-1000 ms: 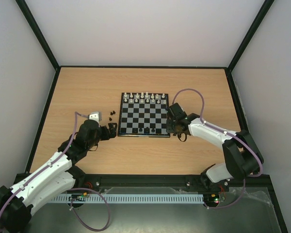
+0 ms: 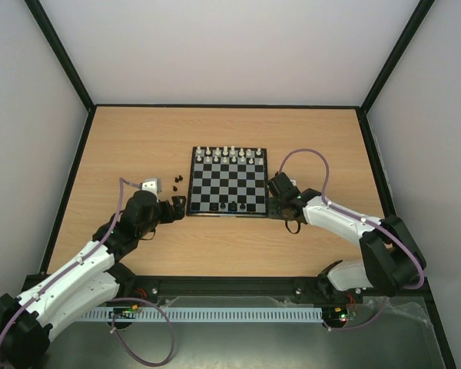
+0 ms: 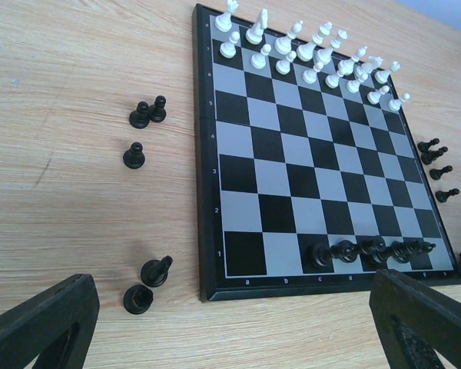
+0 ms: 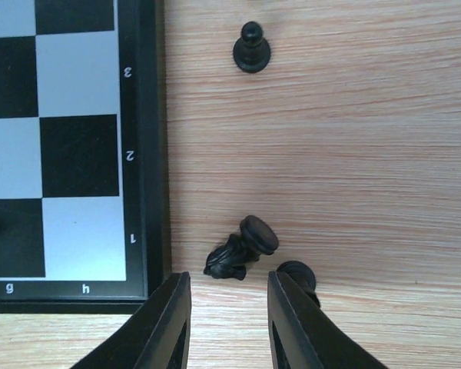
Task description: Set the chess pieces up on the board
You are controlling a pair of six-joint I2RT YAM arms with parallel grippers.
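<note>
The chess board carries white pieces along its far rows and several black pieces on its near row. My right gripper stands open over the table just right of the board's near corner. A black knight lies on its side ahead of and between its fingers. Beside it a black piece is partly covered by the right finger. Left of the board, my left gripper is wide open, with two black pieces standing in view between its fingers, gripping nothing.
Three black pawns stand left of the board. Right of it are more black pieces, including an upright pawn. The board's raised dark rim runs close to the right gripper. The middle of the board is clear.
The right gripper has moved right and towards the near edge, bringing the lying knight between its fingers in view.
</note>
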